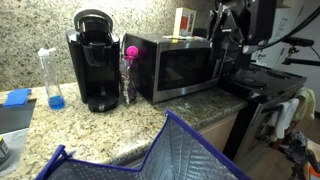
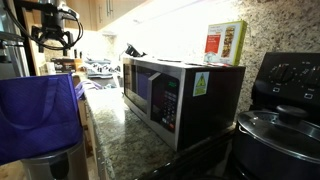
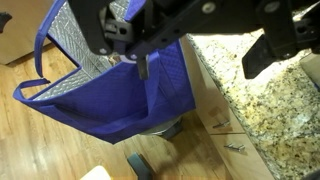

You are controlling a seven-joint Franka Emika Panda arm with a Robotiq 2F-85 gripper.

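A blue insulated bag with a silvery quilted lining stands open in the foreground of exterior view 1. In exterior view 2 the blue bag is at the left, and my gripper hangs above it with fingers spread. The wrist view looks down on the blue bag and its lining, partly hidden behind the dark gripper parts. Nothing shows between the fingers. In exterior view 1 the arm is in front of the microwave's right side.
On the granite counter stand a black coffee maker, a blue-liquid bottle and a pink-topped bottle. A box rests on the microwave. A lidded pot sits on the stove. A bin is below the bag.
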